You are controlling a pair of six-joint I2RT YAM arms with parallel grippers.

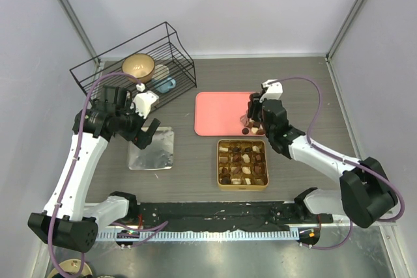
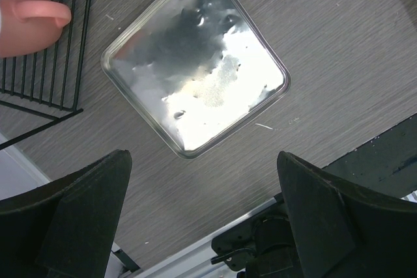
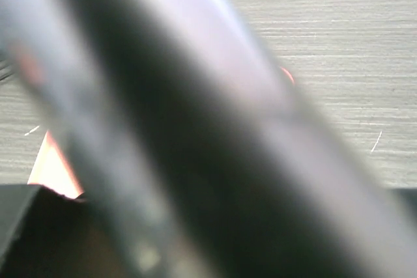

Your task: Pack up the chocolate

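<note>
A gold box (image 1: pixel 242 187) with compartments stands front centre in the top view, several of them holding dark and pale chocolates. Behind it lies the pink tray (image 1: pixel 215 114); a few chocolates (image 1: pixel 245 131) show at its front right corner. Over that corner hangs my right gripper (image 1: pixel 250 120), open, with a translucent fan-shaped piece beside its tips; their contact with the chocolates cannot be made out. A blurred band blocks most of the right wrist view, leaving a finger (image 3: pixel 32 232) at lower left. My left gripper is open and empty above a silver lid-like tray (image 2: pixel 202 63).
A black wire rack (image 1: pixel 176 63) at back left carries a tan bowl (image 1: pixel 139 66) and a blue cup (image 1: pixel 167 86); a pink mug (image 2: pixel 26 21) shows in the left wrist view. Bare table lies between the silver tray and the box, and at the right.
</note>
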